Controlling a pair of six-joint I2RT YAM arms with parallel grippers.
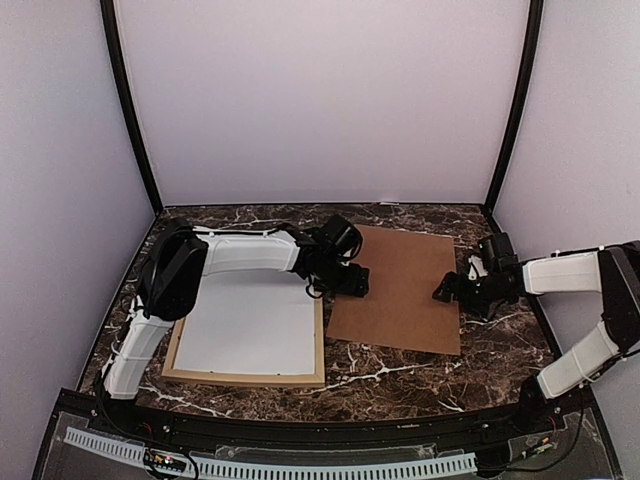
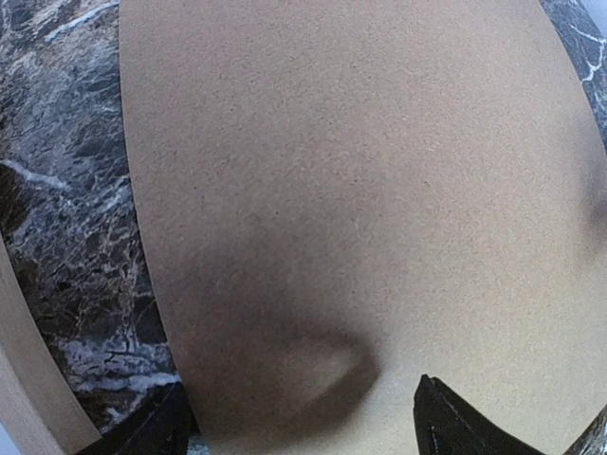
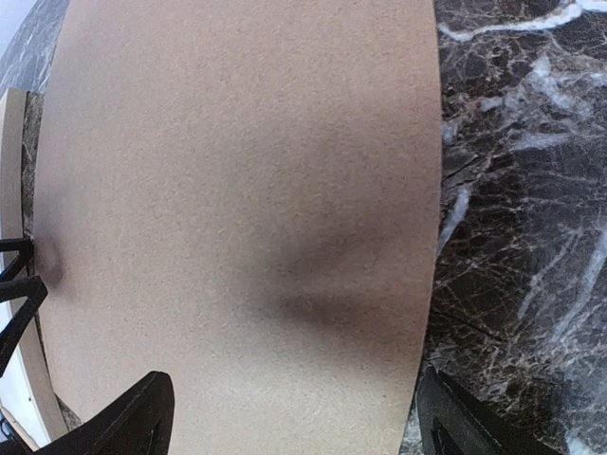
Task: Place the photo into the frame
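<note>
A brown square board (image 1: 395,310) lies flat on the marble table, right of a shallow wooden frame (image 1: 250,377) with a white inside. My left gripper (image 1: 348,282) is over the board's left edge; in the left wrist view its open fingers (image 2: 455,427) straddle that edge, with the frame's rim (image 2: 28,360) just left of it. My right gripper (image 1: 450,290) is at the board's right edge; in the right wrist view its fingertips (image 3: 137,417) are apart on either side of the edge. Whether either touches the board is not clear.
Bare marble (image 1: 390,390) runs in front of the board and frame and behind them. Walls stand at the back and both sides. My left arm hangs over the frame, hiding its back part.
</note>
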